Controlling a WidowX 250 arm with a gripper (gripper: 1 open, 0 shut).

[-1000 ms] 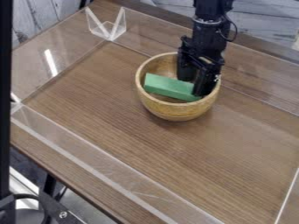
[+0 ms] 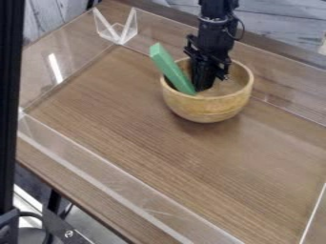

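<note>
A wooden bowl [image 2: 207, 107] sits on the table at the upper middle. A green block [image 2: 171, 67] leans upright and tilted against the bowl's left inner side, its top above the rim. My black gripper [image 2: 204, 74] is down inside the bowl beside the block's right side; its fingertips are partly hidden, and whether it touches or holds the block is unclear.
The wooden table [image 2: 140, 162] is clear in front of and left of the bowl. A clear plastic triangular piece [image 2: 116, 27] stands at the back left. A dark frame edge runs along the left side.
The green block has risen from lying in the bowl to a steep lean on the left side. My gripper has moved left with it, and the bowl has shifted slightly.
</note>
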